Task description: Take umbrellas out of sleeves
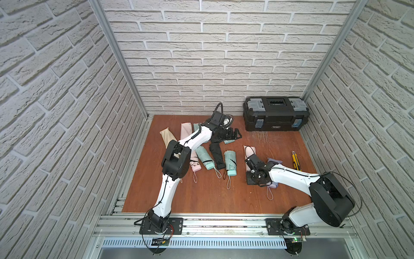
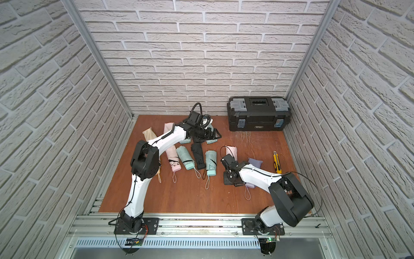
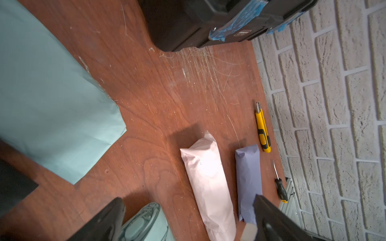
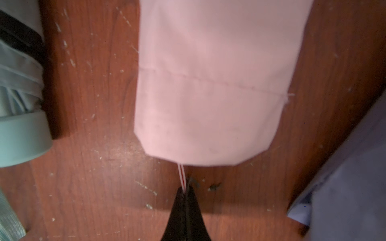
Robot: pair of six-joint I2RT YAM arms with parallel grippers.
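A pink sleeved umbrella (image 4: 217,100) lies at right on the table, a looped cord leaving its lower end. My right gripper is shut at that cord, its fingertips just beyond the sleeve's end. A purple sleeved umbrella (image 3: 248,180) lies to its right, a teal umbrella (image 4: 24,132) to its left. My left gripper is open, raised at the back centre over the table, near a flat teal sleeve (image 3: 56,104). Further umbrellas, pink, teal, black and beige (image 1: 167,136), lie on the left half.
A black toolbox (image 1: 276,112) stands at the back right. A yellow cutter (image 3: 262,132) and a screwdriver (image 3: 280,186) lie along the right edge. The front middle of the table (image 1: 207,198) is clear.
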